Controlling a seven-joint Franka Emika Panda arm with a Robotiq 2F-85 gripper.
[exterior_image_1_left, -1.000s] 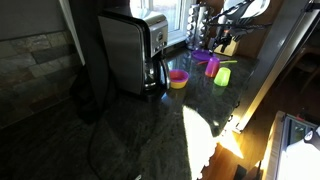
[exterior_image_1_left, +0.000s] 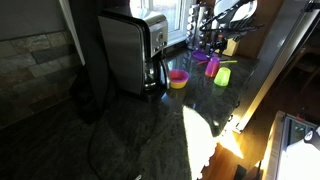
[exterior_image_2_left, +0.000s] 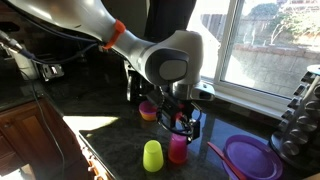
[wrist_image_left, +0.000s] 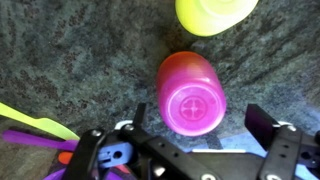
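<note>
A pink cup (wrist_image_left: 192, 98) stands upside down on the dark counter, its closed base facing the camera in the wrist view. My open gripper is above it, the fingers apart on either side of the cup in that view, with nothing held. In the second exterior view the gripper (exterior_image_2_left: 183, 124) hangs over the pink cup (exterior_image_2_left: 178, 151), partly in front of other pink items. A yellow-green cup (exterior_image_2_left: 153, 157) stands beside the pink one.
Stacked yellow and pink bowls (exterior_image_1_left: 178, 79) sit near the coffee maker (exterior_image_1_left: 135, 50). A purple plate (exterior_image_2_left: 247, 157) lies by the window, a pink utensil across it. Green and purple utensils (wrist_image_left: 38, 122) lie near the pink cup. The front counter is clear.
In the first exterior view, the arm and gripper have moved left and somewhat lower, closer to the pink cup. The cups and bowls stay where they were.
</note>
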